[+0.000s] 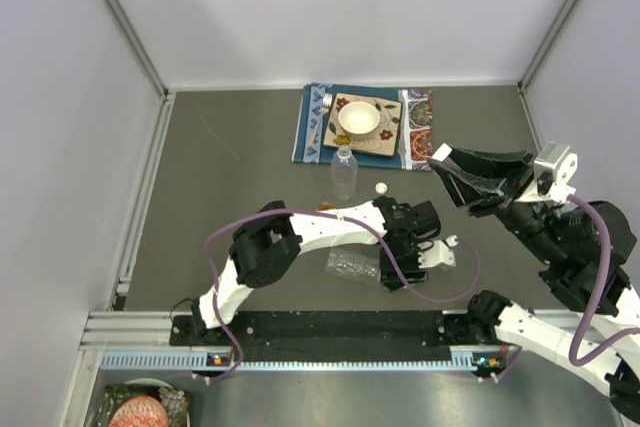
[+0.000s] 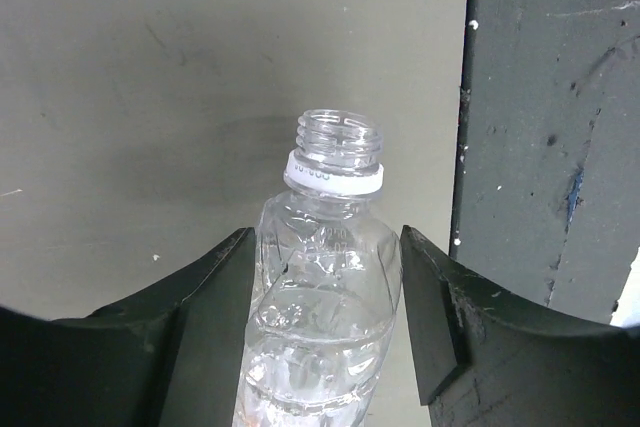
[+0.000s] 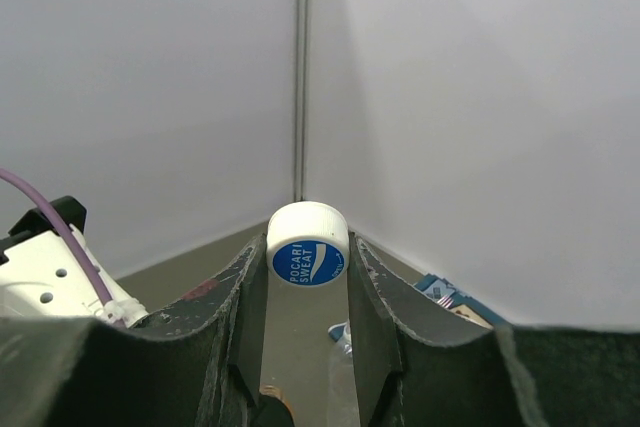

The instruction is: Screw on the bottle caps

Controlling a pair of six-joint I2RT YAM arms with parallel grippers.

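Note:
A clear uncapped bottle (image 2: 320,307) lies between the fingers of my left gripper, which is shut on it; in the top view that bottle (image 1: 350,265) is laid along the front of the table, partly under the arm. My right gripper is raised at the right, shut on a white cap (image 3: 307,232) with a blue label. Another clear bottle (image 1: 344,175) stands upright near the middle, and a small white cap (image 1: 381,188) lies beside it.
A blue mat (image 1: 300,147) at the back holds a patterned plate, a bowl (image 1: 358,117) and a fork. The table's left half is mostly clear. Walls enclose the back and sides; a dark strip runs along the front edge.

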